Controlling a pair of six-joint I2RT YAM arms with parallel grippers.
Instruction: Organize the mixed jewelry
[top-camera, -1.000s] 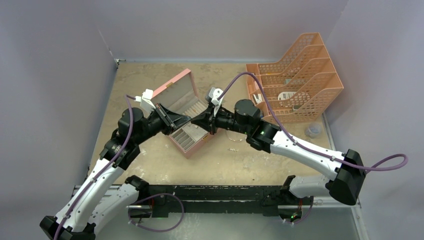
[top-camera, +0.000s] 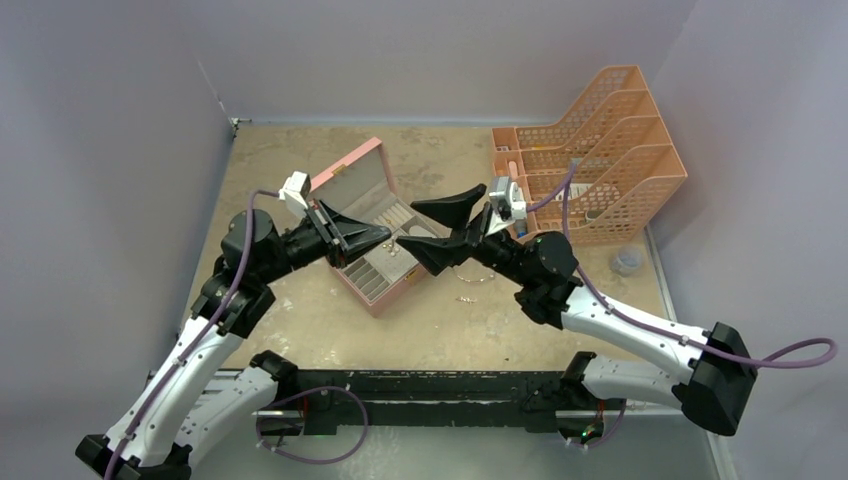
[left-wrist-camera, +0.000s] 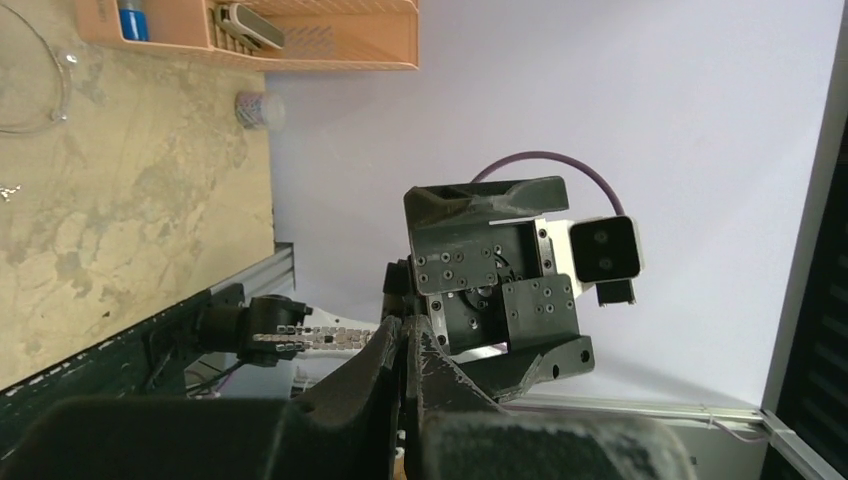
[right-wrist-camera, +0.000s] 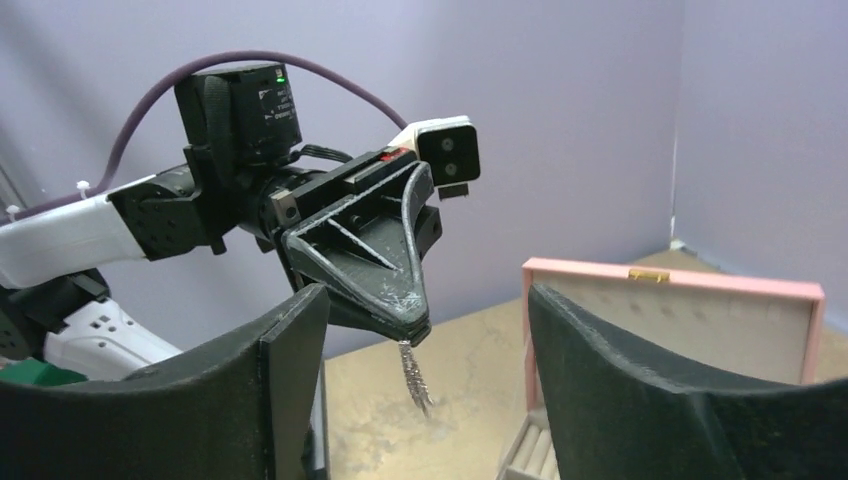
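Note:
My left gripper (top-camera: 388, 233) is shut at its tips, with a silver jewelry chain dangling from them; the left wrist view shows the same chain (left-wrist-camera: 310, 336) beside the fingertips. Facing it, my right gripper (top-camera: 415, 222) stands open above the pink jewelry box (top-camera: 405, 295), with nothing seen between its fingers. The box has its lid (right-wrist-camera: 675, 315) raised and holds slotted rolls and compartments with small pieces inside. A loop necklace (top-camera: 475, 280) and a small piece (top-camera: 467, 299) lie on the table right of the box.
A peach organizer (top-camera: 620, 200) with several compartments and items stands at the back right, with a small clear cup (top-camera: 626, 260) in front of it. The table's front and left parts are mostly clear. Grey walls border the table.
My right gripper has backed away from the left fingertips and its fingers have opened. My left gripper has shifted slightly to the right.

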